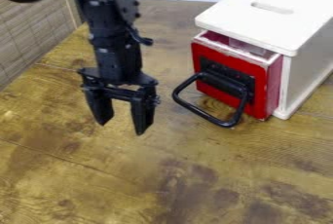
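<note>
My black gripper [121, 111] hangs open over the wooden floor on the left, with nothing between its fingers. To its right stands a white box [297, 48] with a red front door [262, 109]. A black loop handle [205, 114] sticks out low from that door toward the gripper, apart from it. A narrow pink strip shows at the top of the door.
The wooden surface [156, 179] is clear in front and to the left. A woven mat [33, 43] lines the left edge, and a pale wall is at the back.
</note>
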